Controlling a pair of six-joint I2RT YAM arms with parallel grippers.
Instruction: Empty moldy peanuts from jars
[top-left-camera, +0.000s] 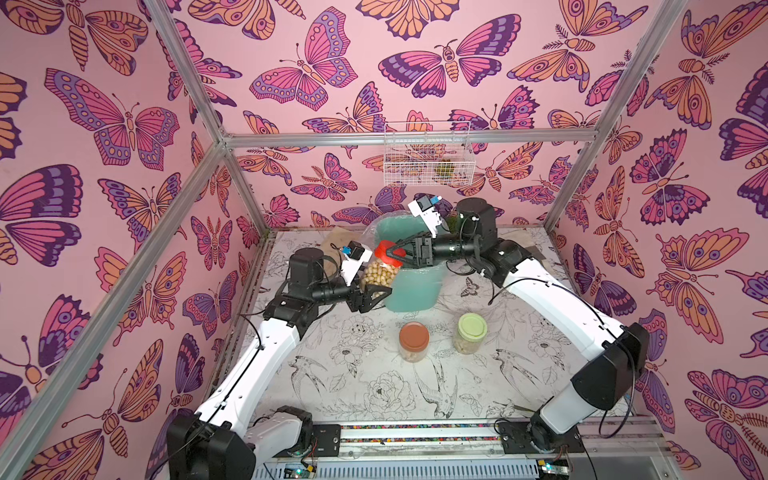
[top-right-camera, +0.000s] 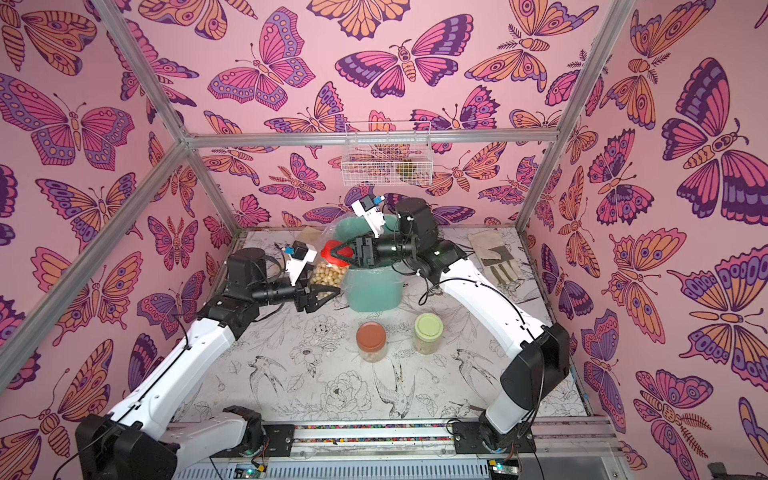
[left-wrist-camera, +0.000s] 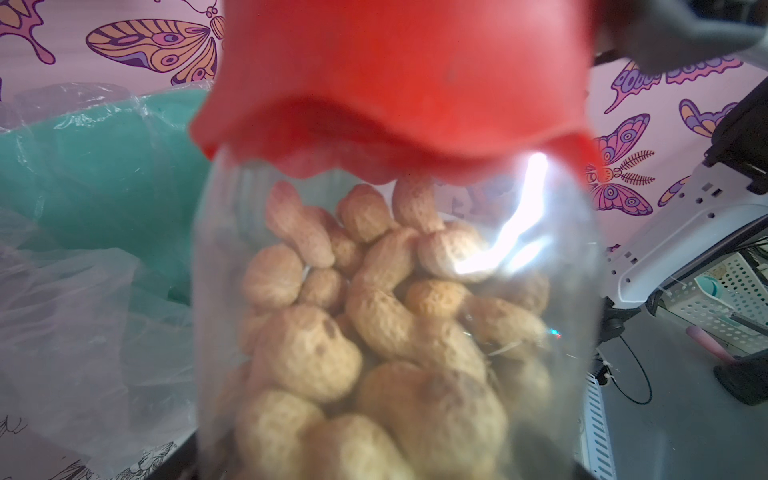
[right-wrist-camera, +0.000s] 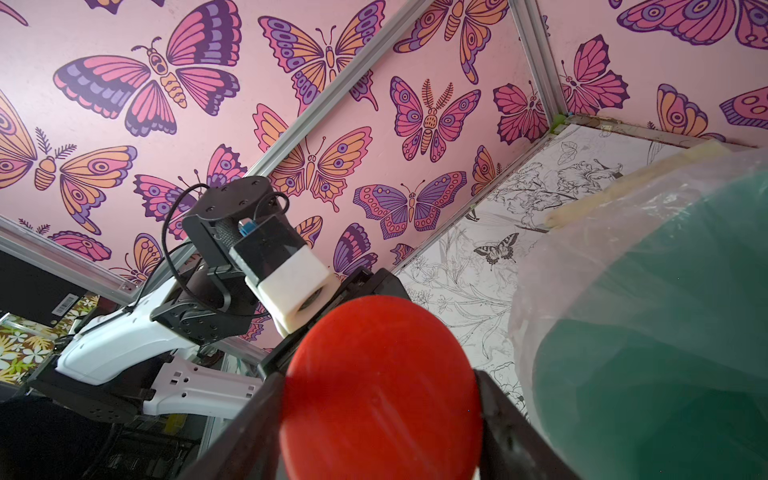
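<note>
A clear jar of peanuts (left-wrist-camera: 384, 336) with a red lid (right-wrist-camera: 380, 392) is raised in front of a teal bin (top-left-camera: 412, 292) lined with plastic. My right gripper (top-left-camera: 396, 254) is shut on the red lid. My left gripper (top-left-camera: 374, 294) is at the lower part of the jar; whether its fingers touch the jar or how far they stand open is unclear. An orange-lidded jar (top-left-camera: 413, 342) and a green-lidded jar (top-left-camera: 471, 334) stand upright on the table.
A white wire basket (top-left-camera: 428, 168) hangs on the back wall. Beige cloths or papers (top-right-camera: 494, 256) lie at the back right. The front and left of the table are mostly clear.
</note>
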